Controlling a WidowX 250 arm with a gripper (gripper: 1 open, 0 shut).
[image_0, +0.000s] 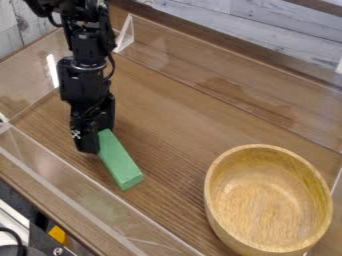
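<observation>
My black gripper reaches down from the upper left, open, its fingertips low over the wooden surface at the near upper end of a green block. The block lies lengthwise, pointing toward the lower right. Whether the fingers touch it is hard to tell.
A large wooden bowl stands at the lower right. The middle and back of the wooden table are clear up to a pale plank wall at the back. A clear edge runs along the left, with dark cables below at the lower left.
</observation>
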